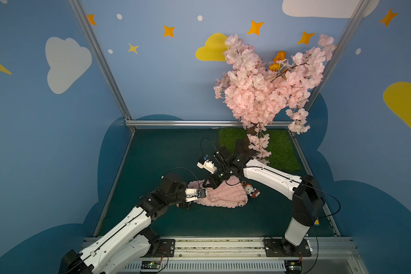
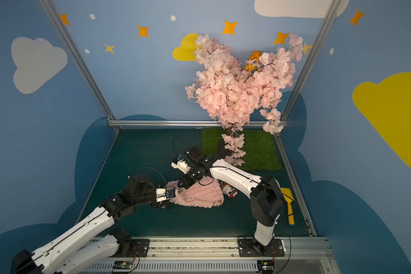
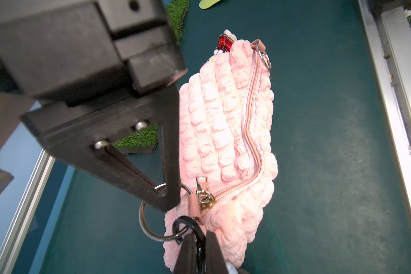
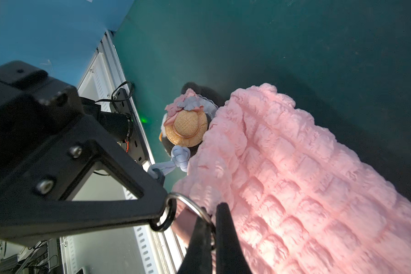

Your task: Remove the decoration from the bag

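The pink quilted bag (image 1: 223,194) lies on the green table, its zipper (image 3: 250,130) facing up in the left wrist view. In the right wrist view, a plush decoration with a straw hat (image 4: 187,125) rests beside one end of the bag, its pale-blue cord (image 4: 180,157) leading to a black clasp. My left gripper is shut on this clasp. A metal ring (image 3: 143,219) by the bag's tab passes through the clasp. My right gripper is shut on that ring, close to the left one.
A second small doll (image 1: 251,190) lies at the bag's other end. The blossom tree (image 1: 255,91) stands on a grass mat (image 1: 283,150) behind the right arm. A yellow tool (image 2: 289,205) is at the right edge. Bare table lies in front of the bag.
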